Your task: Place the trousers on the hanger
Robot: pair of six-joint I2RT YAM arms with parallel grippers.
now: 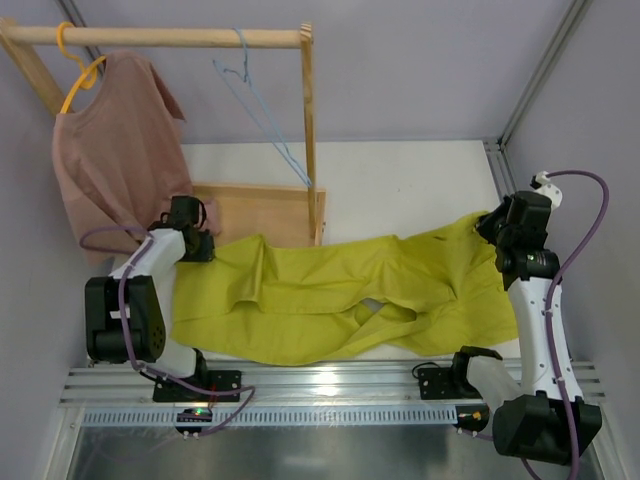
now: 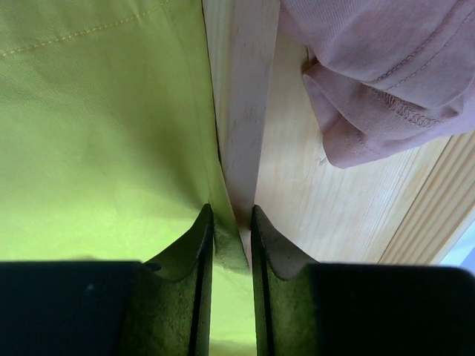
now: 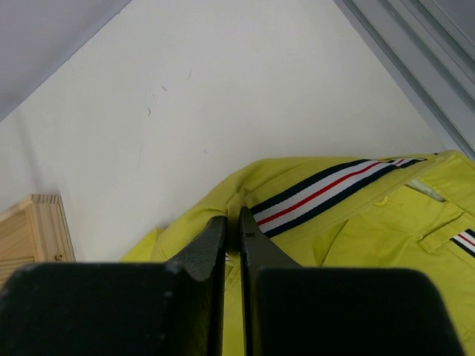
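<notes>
Yellow-green trousers [image 1: 330, 280] lie spread across the table in the top view. At their left end is my left gripper, its fingers a little apart. The trousers' hem [image 2: 231, 248] runs between them, against the wooden edge [image 2: 245, 133] of the rack's base; whether they pinch it I cannot tell. My right gripper is shut on the trousers' striped waist side [image 3: 326, 189], at the upper right of the cloth. From the rack's bar hangs a light blue hanger [image 1: 264, 112], tilted, with nothing on it.
The wooden rack [image 1: 180, 38] stands at the upper left, its post [image 1: 309, 120] just behind the trousers. A pink shirt [image 1: 118, 150] on an orange hanger [image 1: 84, 80] hangs close to the left arm. White table [image 1: 410, 185] behind the trousers is otherwise clear.
</notes>
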